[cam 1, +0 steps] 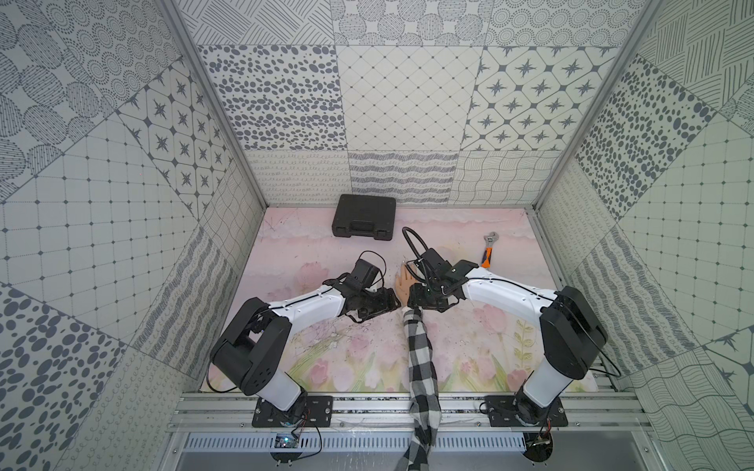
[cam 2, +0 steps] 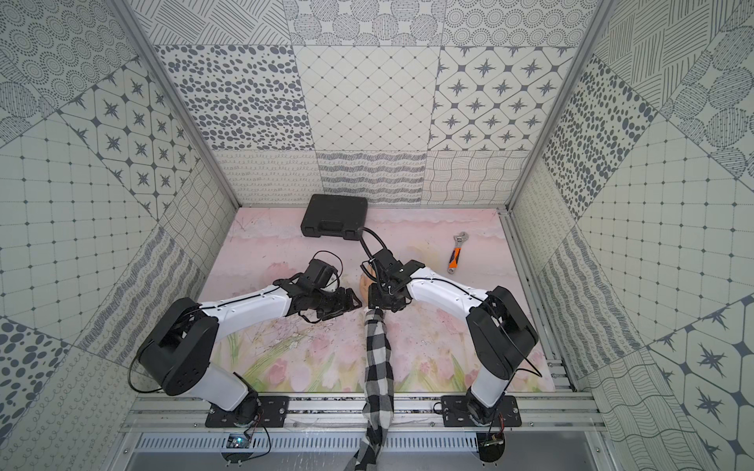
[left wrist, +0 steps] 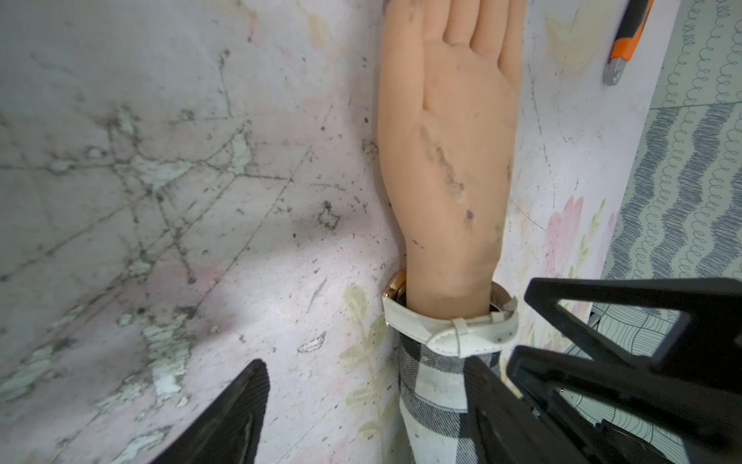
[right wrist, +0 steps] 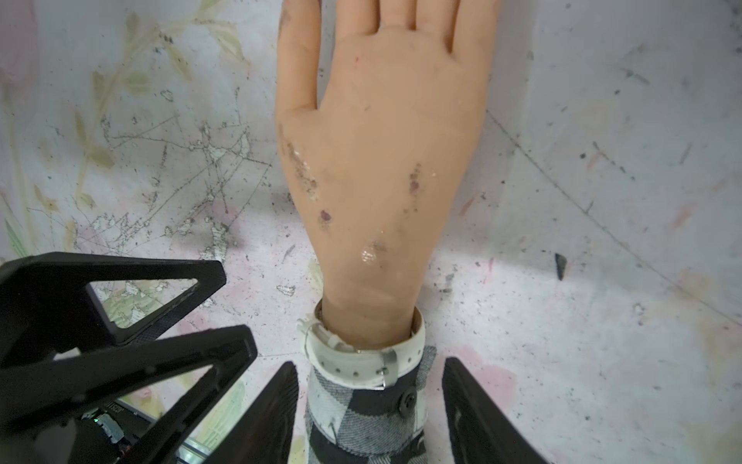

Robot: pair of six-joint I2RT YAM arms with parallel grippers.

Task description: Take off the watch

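A fake hand [right wrist: 378, 139] lies palm up, a white watch strap [left wrist: 421, 324] fastened round its wrist just above a checked sleeve [right wrist: 378, 421]. The strap's buckle and loop [right wrist: 386, 363] face up; the dial is hidden beneath the wrist. My left gripper is part open and empty, at the left of the wrist, its right fingertip in front of the sleeve's edge below the strap. From the right, my right gripper is part open, its fingertips on either side of the strap in its view, with no visible grip. Contact cannot be told.
Both grippers are close together over the wrist, each showing in the other's wrist view. A black case [cam 1: 364, 216] stands at the back. An orange-handled wrench [cam 1: 487, 252] lies back right. The table's left and front right areas are clear.
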